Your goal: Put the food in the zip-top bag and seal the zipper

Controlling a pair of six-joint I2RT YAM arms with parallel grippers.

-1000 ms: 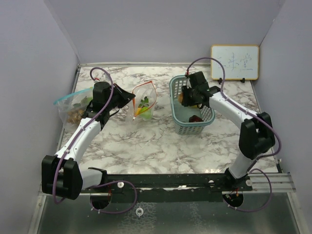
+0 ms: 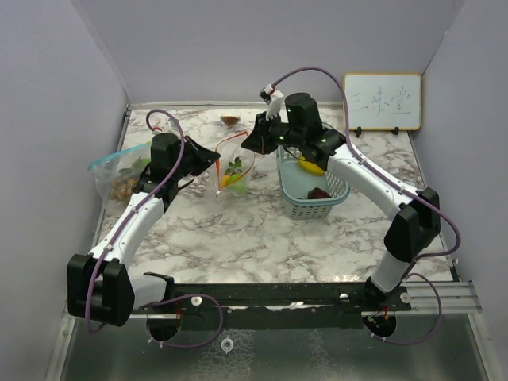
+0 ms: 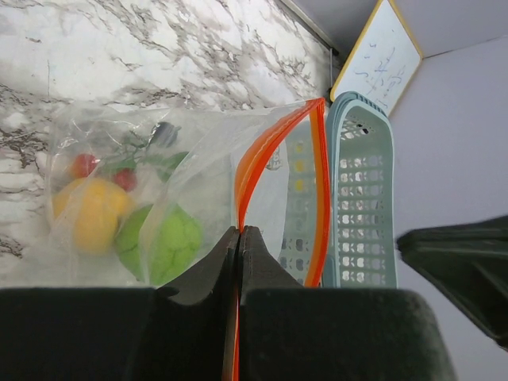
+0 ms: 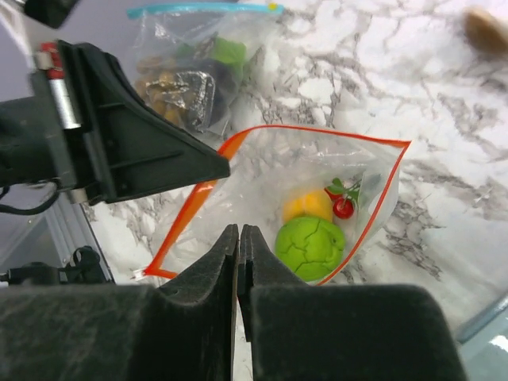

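The clear zip bag (image 2: 219, 187) with an orange rim gapes open on the table. In the right wrist view a green vegetable (image 4: 310, 248), a yellow one (image 4: 308, 205) and a red cherry tomato (image 4: 344, 208) sit inside it. My left gripper is shut on the bag's orange edge. My right gripper (image 2: 247, 146) is by the bag's right rim, its fingertips together and nothing between them. Beyond the bag's far side is the round brown food (image 2: 230, 121), outside the bag; it is blurred and partly cut off in the right wrist view.
A blue-grey basket (image 2: 308, 208) to the right of the bag holds a yellow item (image 2: 312, 165) and a dark red one (image 2: 319, 194). Another filled bag with a blue zipper (image 2: 119, 154) lies at the left. The table's front middle is clear.
My right gripper has left the basket and swung left to the bag. The brown food, earlier held in it, is now away from the fingers, behind the bag. The left arm has stayed put.
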